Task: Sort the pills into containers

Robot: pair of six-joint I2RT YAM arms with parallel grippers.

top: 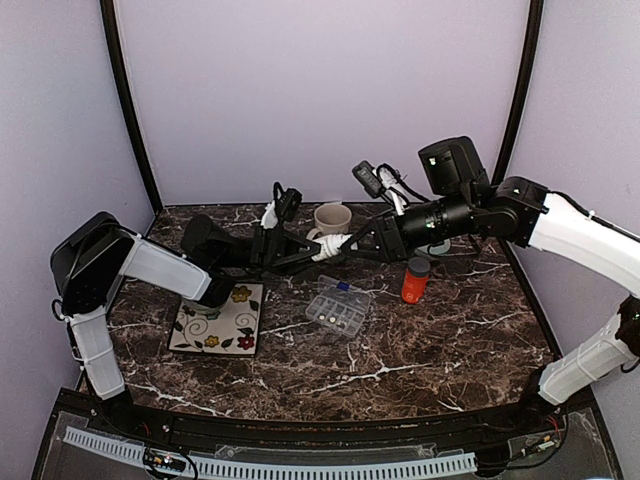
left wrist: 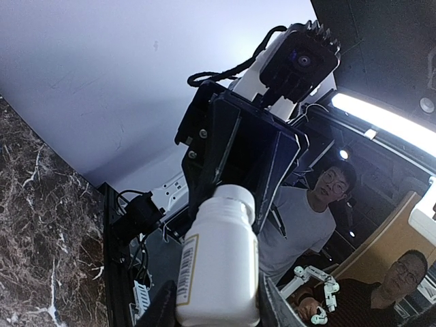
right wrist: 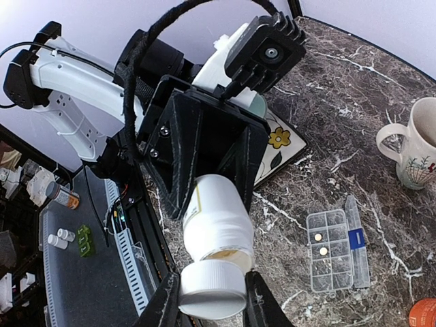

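Observation:
Held between the two arms above the table is a white pill bottle (top: 327,246). My left gripper (top: 316,250) is shut on its body. My right gripper (top: 352,243) is shut on the white ribbed cap (right wrist: 212,289). In the right wrist view the cap sits off the bottle mouth on one side, so the opening shows. The left wrist view shows the bottle (left wrist: 219,266) close up, its cap end between the other gripper's fingers. Below on the table, the clear pill organizer (right wrist: 330,255) has its lid open; two pale pills (right wrist: 323,251) lie in its compartments.
A floral mug (top: 333,217) stands behind the organizer. An orange-red bottle with a dark lid (top: 415,281) is to its right. At left lies a flower-patterned board (top: 216,322), partly under the left arm. The front of the marble table (top: 390,365) is clear.

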